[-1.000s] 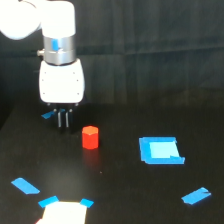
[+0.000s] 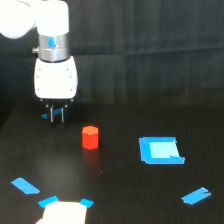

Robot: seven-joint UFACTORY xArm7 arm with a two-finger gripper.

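A small red block (image 2: 90, 137) stands alone on the dark table, left of the middle. My gripper (image 2: 57, 115) hangs under the white hand (image 2: 56, 78), up and to the left of the block, not touching it. Its two thin fingers point down with a gap between them, and nothing shows in that gap.
To the right, blue tape frames a pale square (image 2: 163, 150) on the table. Strips of blue tape lie at the left (image 2: 25, 186) and lower right (image 2: 196, 196). A pale sheet (image 2: 64, 213) with taped corners is cut off by the bottom edge. Bare table lies between block and square.
The arm has shifted a little to the left and up in the picture, farther from the red block. The gap between the fingers looks wider. The block has stayed put.
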